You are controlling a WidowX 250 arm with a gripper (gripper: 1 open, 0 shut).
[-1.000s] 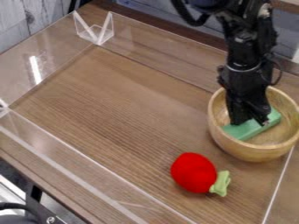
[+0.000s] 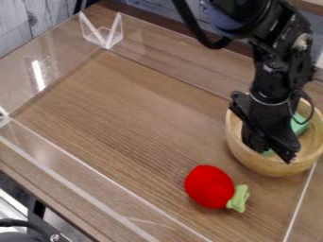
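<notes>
The black gripper (image 2: 259,142) reaches down from the top right into a round tan wooden bowl (image 2: 284,164), its fingertips low inside the bowl's left part and shut as far as shows. A green object (image 2: 300,123) in the bowl is mostly hidden behind the gripper, so whether anything touches the fingertips is hard to tell. A red round object with a pale green end (image 2: 210,186) lies on the wooden table in front of the bowl, to its lower left.
The wooden table (image 2: 113,123) is clear across its middle and left. A clear plastic holder (image 2: 104,28) stands at the back left edge. A dark cable or part shows at the bottom left corner.
The gripper has moved down and toward the front, deeper into the bowl, now covering most of the green object. The red object has not moved.
</notes>
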